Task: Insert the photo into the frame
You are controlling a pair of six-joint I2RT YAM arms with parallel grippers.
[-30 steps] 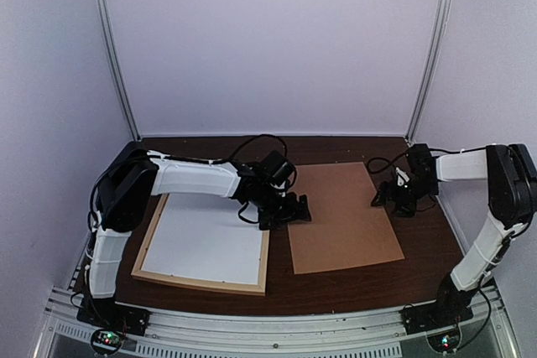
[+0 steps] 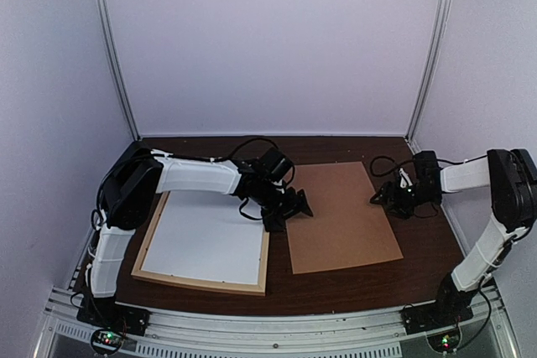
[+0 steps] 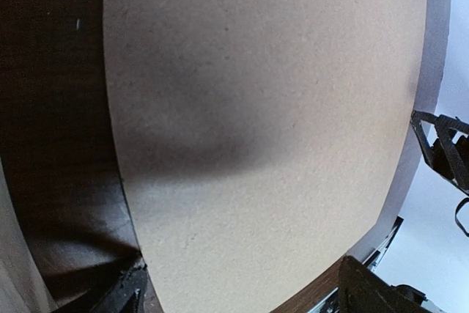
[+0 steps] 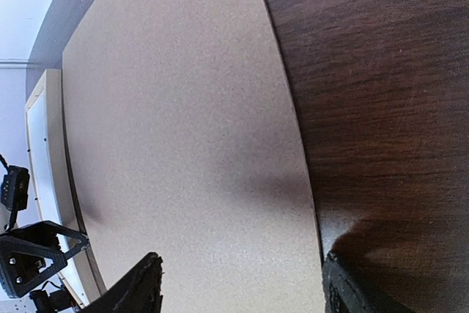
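Note:
A thin brown board point(image 2: 340, 241) lies flat on the dark table, right of a light wooden frame point(image 2: 201, 283) with a white insert point(image 2: 201, 241). My left gripper point(image 2: 294, 211) is low at the board's left edge; in the left wrist view its fingers point(image 3: 366, 291) are apart, one right at that edge. My right gripper point(image 2: 382, 199) is low at the board's right edge, with fingers point(image 4: 135, 287) apart and one right at the edge. Whether either touches the board I cannot tell.
The dark table point(image 2: 419, 274) has bare strips behind, right of and in front of the board. Pale walls surround the workspace on the back and sides, and a metal rail point(image 2: 277, 324) runs along the front.
Both grippers have shifted slightly at the board's edges, the right arm's wrist a little toward the front. The board and frame look nearly unchanged.

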